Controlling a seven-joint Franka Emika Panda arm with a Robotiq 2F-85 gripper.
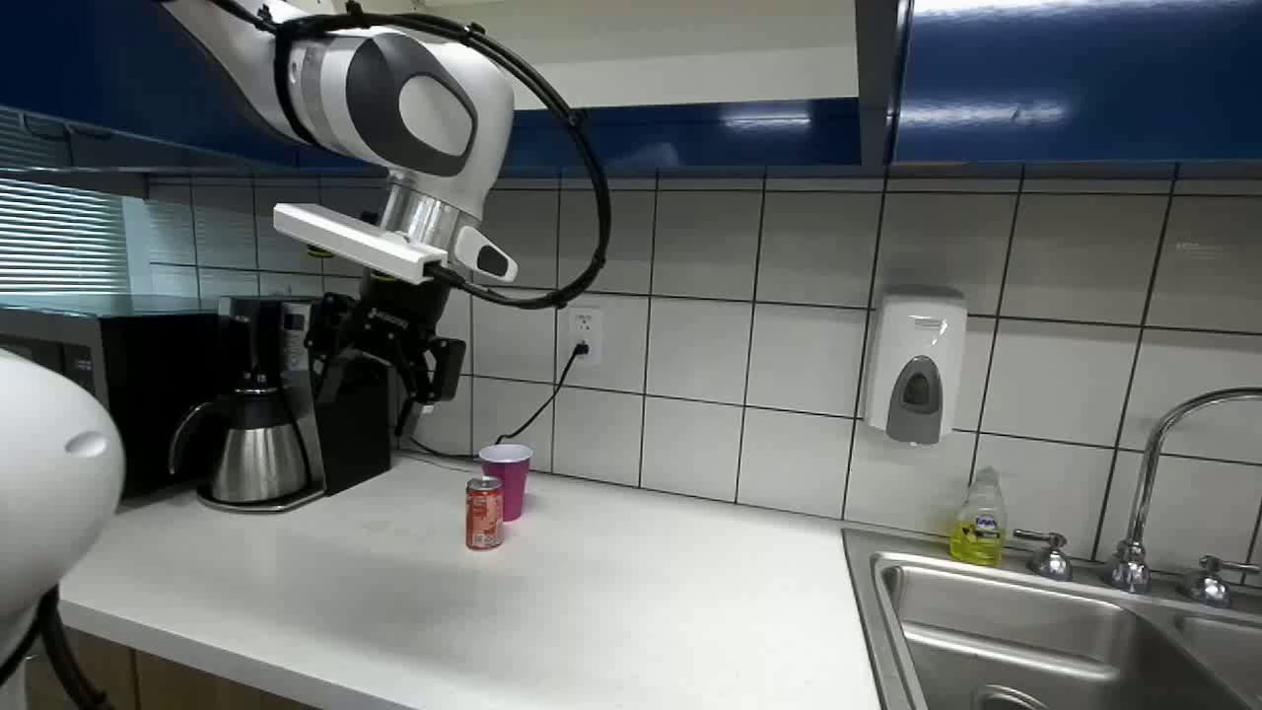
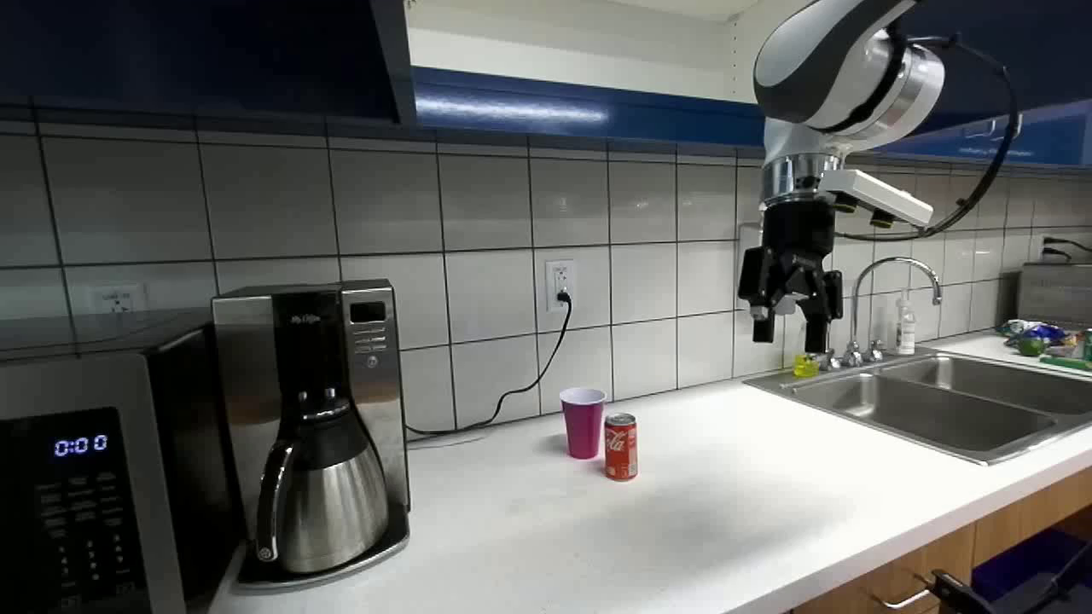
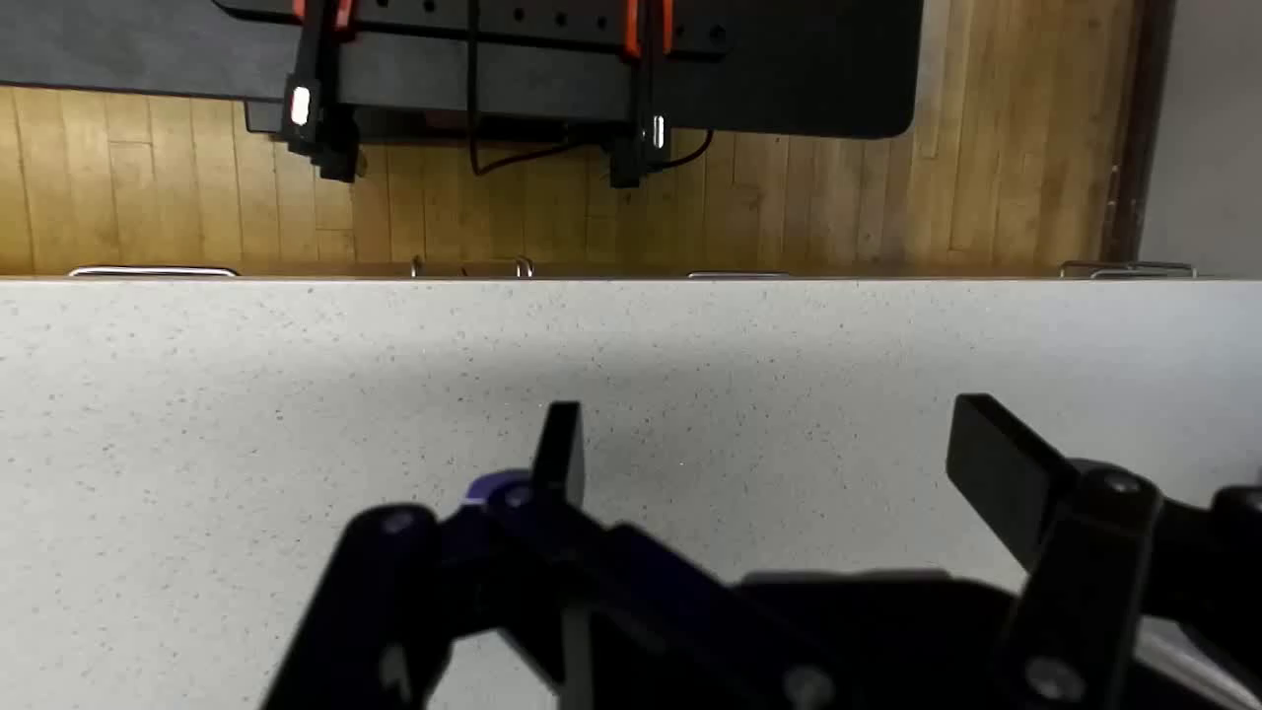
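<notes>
My gripper [image 2: 789, 333] hangs high above the counter, pointing down. In the wrist view its two fingers stand wide apart, with only bare counter visible between them, so the gripper is open and empty. A magenta cup [image 2: 583, 425], white inside, stands upright on the counter near the tiled wall. Just in front of it, a red soda can [image 2: 620, 450] is also upright; in exterior view 1 the can [image 1: 484, 516] partly covers the cup [image 1: 509, 483]. A small purple edge shows behind one finger in the wrist view, mostly hidden.
A coffee maker [image 2: 371, 389] with a steel carafe [image 2: 333, 512] stands beside a microwave [image 2: 92, 481]. A plugged-in cord [image 2: 537, 373] runs along the wall. Yellow dish soap [image 1: 979, 521] sits by the sink [image 1: 881, 627]. The counter's front and middle are clear.
</notes>
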